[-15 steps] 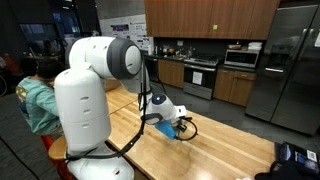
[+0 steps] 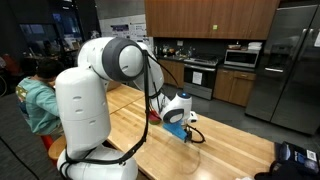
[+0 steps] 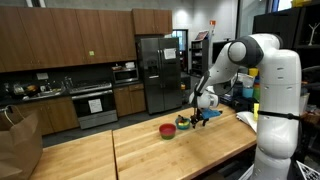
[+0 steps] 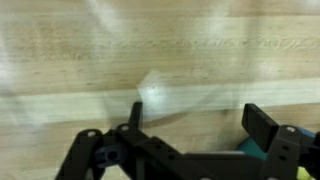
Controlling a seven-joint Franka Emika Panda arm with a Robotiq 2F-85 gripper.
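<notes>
My gripper stands open in the wrist view, its two black fingers wide apart with only bare wood table between and beyond them. A teal object (image 4: 252, 149) shows partly behind the right finger; the rest of it is hidden. A red bowl (image 3: 167, 131) sits on the table in exterior view 2, left of my gripper (image 3: 196, 122). Between them is a small green-and-blue thing (image 3: 182, 122), too small to make out. In exterior view 1 the arm mostly blocks the bowl, and a red bit (image 2: 154, 117) shows beside the hand.
The wood table (image 2: 215, 150) is largely clear to the right of the hand in exterior view 1. Dark items (image 2: 292, 158) lie at its right edge. Someone in a teal top (image 2: 40, 105) is at the left. A brown paper bag (image 3: 18, 150) stands at the left of exterior view 2.
The hand has shifted to the right in exterior view 1 and turned, and the arm's elbow has swung slightly right. The red bit beside the hand now shows more clearly.
</notes>
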